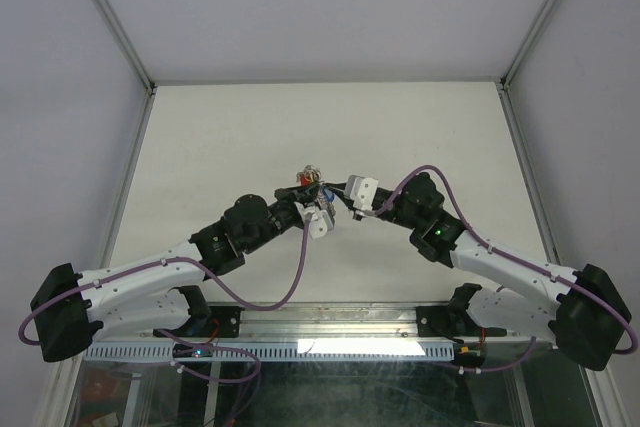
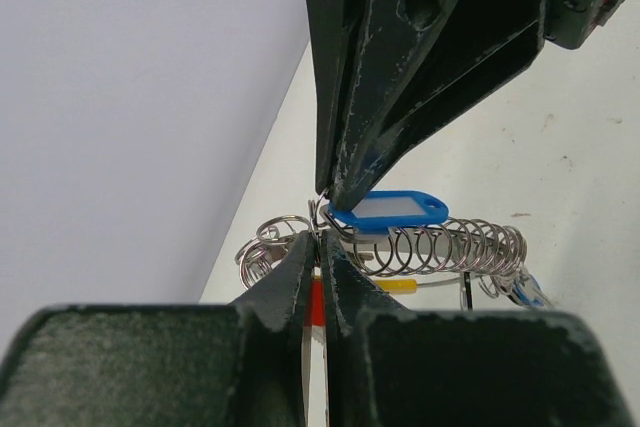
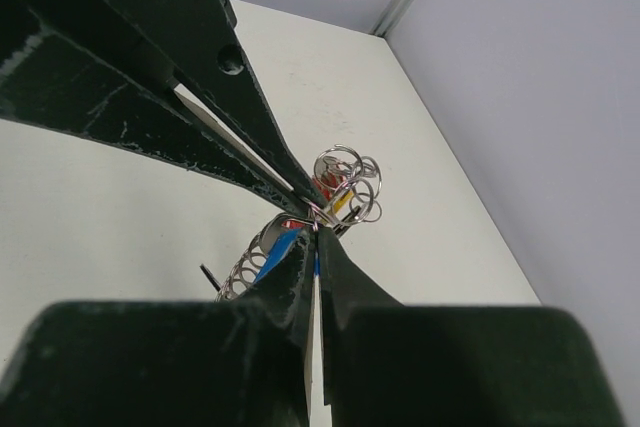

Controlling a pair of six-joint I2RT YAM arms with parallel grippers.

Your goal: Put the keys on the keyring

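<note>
In the left wrist view, a silvery coil (image 2: 455, 247) hangs with a blue tag (image 2: 390, 209) and red and yellow tags (image 2: 398, 286). A thin wire of the keyring (image 2: 314, 213) rises from between the shut fingertips of my left gripper. My right gripper is also shut, its tips meeting the left gripper's at this wire; whether any metal is pinched in it is hard to see. Behind its fingers, the right wrist view shows part of the blue tag (image 3: 277, 253) and wire loops (image 3: 350, 179). The keys themselves are not clearly visible.
Both arms meet above the middle of the white table (image 1: 230, 127), their tips almost touching. Table space behind and to either side is clear. Grey walls (image 1: 60, 127) border it left, right and back.
</note>
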